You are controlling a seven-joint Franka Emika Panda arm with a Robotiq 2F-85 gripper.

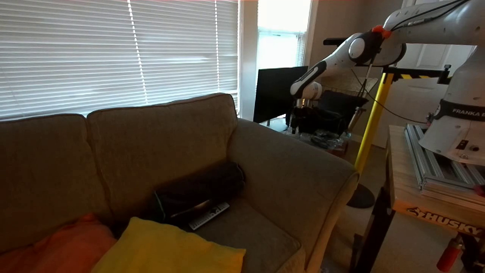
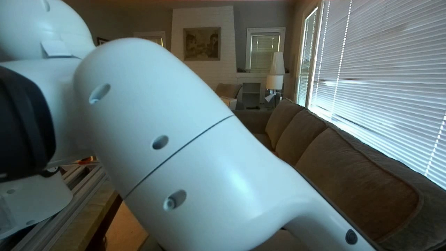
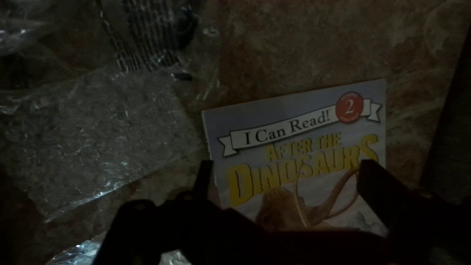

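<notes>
In the dim wrist view, a thin book titled "After the Dinosaurs" lies face up on a brown mottled surface. My gripper stands open over it, one dark finger near the book's left edge and the other over its right part. Nothing is held between them, and the gripper's body hides the book's lower part. From exterior view 1 the gripper shows small and dark behind the sofa arm, and the book cannot be made out there. In exterior view 2 the white arm covers much of the scene.
Clear plastic packaging lies left of the book, with a dark patterned item above it. A brown sofa holds a remote, a yellow pillow and an orange pillow. A yellow stand rises beside the arm.
</notes>
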